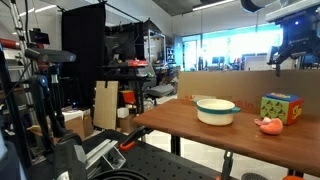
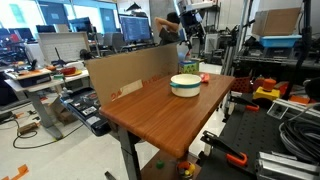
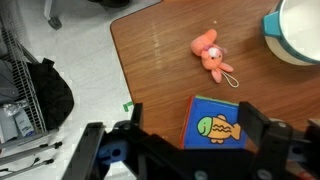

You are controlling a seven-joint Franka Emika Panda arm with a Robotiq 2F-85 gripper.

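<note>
A cube-shaped box with colourful sides (image 1: 281, 108) stands on the wooden table. From above, in the wrist view, its blue top (image 3: 214, 125) carries a fish picture. Close to it lies a small pink-orange plush toy (image 3: 209, 51) with a loop of string. A white bowl with a teal rim (image 1: 216, 112) rests farther along the table; only part of the bowl (image 3: 298, 27) enters the wrist view's top right corner. My gripper is open, high above the table over the box, its fingers wide apart and nothing between them.
The bare wooden tabletop (image 2: 172, 118) has free room on the near side of the bowl. A brown panel (image 2: 125, 76) runs along one side of the table. Past the table's edge is pale floor (image 3: 83, 60) with a black bag (image 3: 51, 90).
</note>
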